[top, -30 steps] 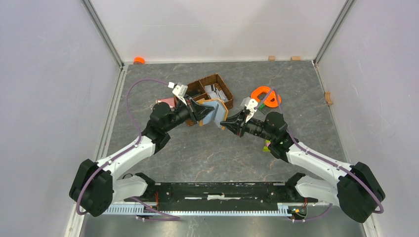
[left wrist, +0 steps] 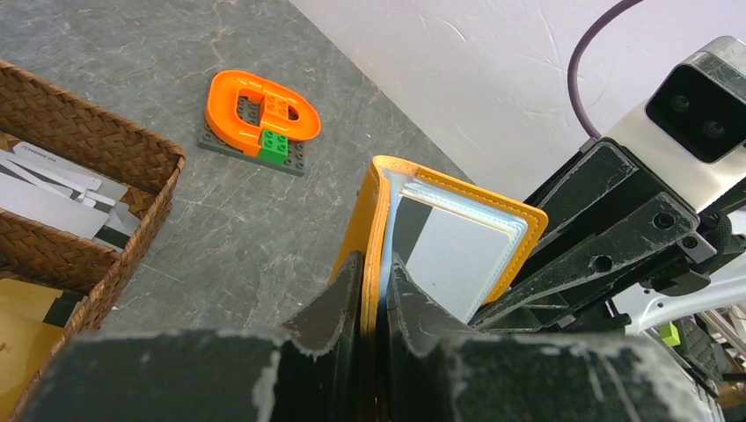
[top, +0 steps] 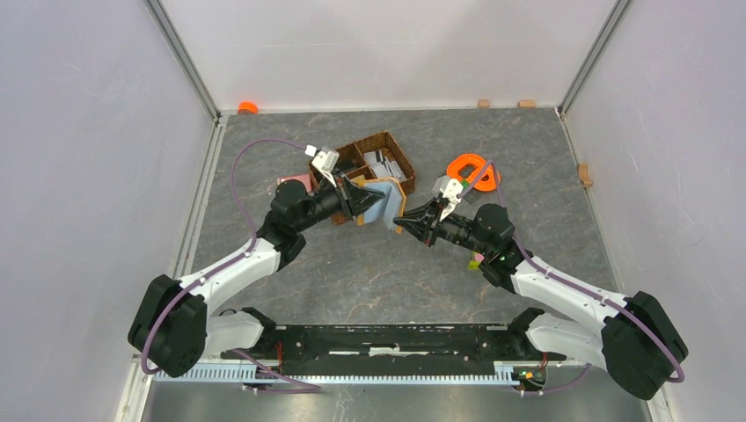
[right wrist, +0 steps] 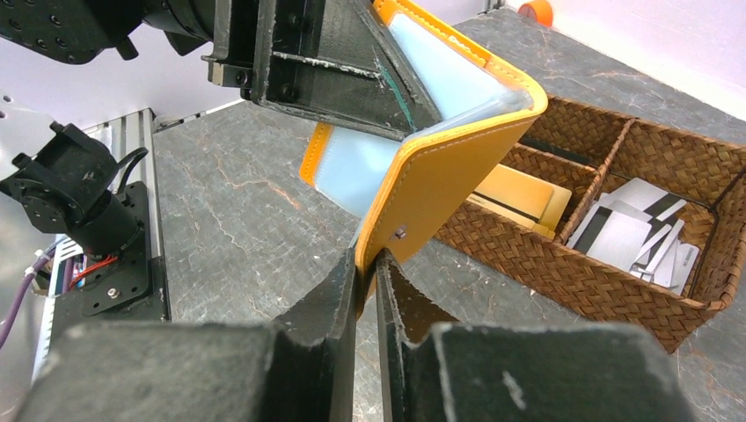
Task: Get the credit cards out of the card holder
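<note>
An open yellow card holder with pale blue clear sleeves [top: 387, 204] is held up between both grippers. My left gripper is shut on one side of it; a black-and-white card [left wrist: 449, 255] shows in a sleeve in the left wrist view. My right gripper is shut on the holder's other edge, its yellow outer face toward that wrist camera. Loose white cards [right wrist: 616, 233] lie in the right compartment of a woven basket [right wrist: 537, 255], with yellow items [right wrist: 519, 189] in another compartment.
An orange looped toy on a grey plate [left wrist: 264, 119] sits right of the basket. A pink item [top: 295, 180] lies partly behind the left arm. The front of the grey floor is clear.
Both arms and the holder have shifted very slightly rightward in the top view since about a second ago; both grippers still hold it.
</note>
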